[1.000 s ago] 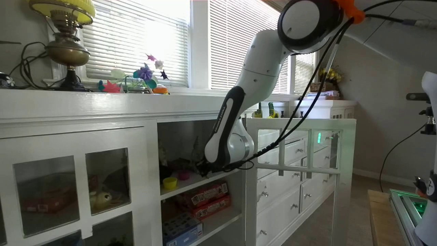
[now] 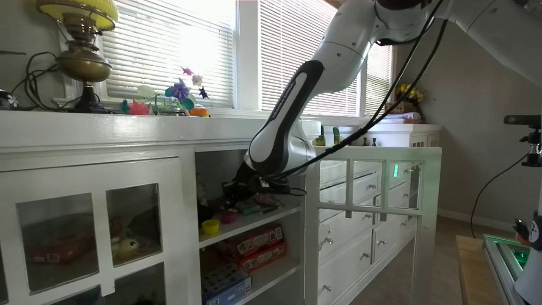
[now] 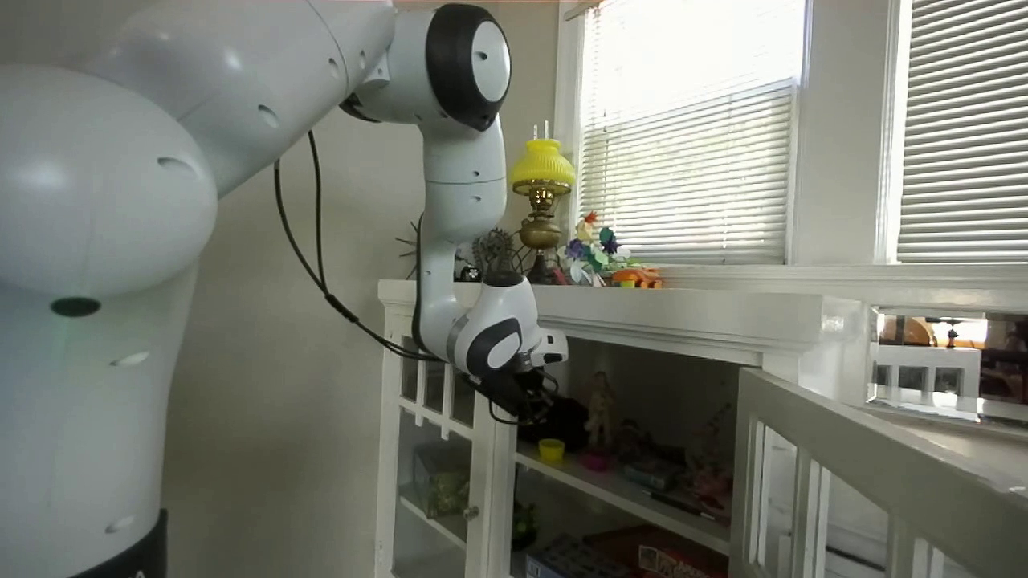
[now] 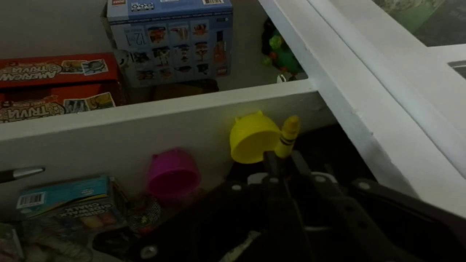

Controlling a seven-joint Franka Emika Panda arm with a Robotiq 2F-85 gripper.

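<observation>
My gripper is shut on a yellow crayon, whose tip points out past the fingers. In the wrist view the crayon's tip overlaps the right edge of a yellow cup; whether they touch I cannot tell. To the left of it a magenta cup sits on the same shelf. In exterior view 1 the yellow cup stands at the shelf's front left, with my gripper above and to the right of it. The crayon is too small to make out clearly in exterior view 2.
A chalk box and a pen lie on the shelf. Lower down are red trivia boxes and a blue box. The cabinet post closely bounds one side, and the shelf lies open on the other.
My arm has swung left and back out toward the cabinet's front, raising the gripper from the shelf to above the cups. Both cups look unmoved.
</observation>
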